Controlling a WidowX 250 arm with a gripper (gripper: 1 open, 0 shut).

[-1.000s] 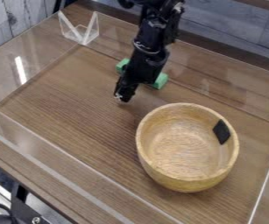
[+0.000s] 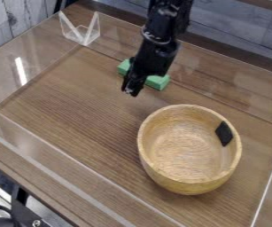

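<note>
The black robot arm reaches down from the top centre of the camera view, its gripper low over the wooden table, just in front of a green object lying there. The gripper looks shut; whether anything thin is between its fingertips is too small to tell. A large beige round wooden bowl with a black patch on its right rim sits at the front right.
Clear plastic pieces stand at the back left and at the left edge. The left and middle of the wooden table are bare, bordered by clear plastic at left and back.
The gripper has lifted slightly from its lower position over the table. The bowl and green object look unmoved.
</note>
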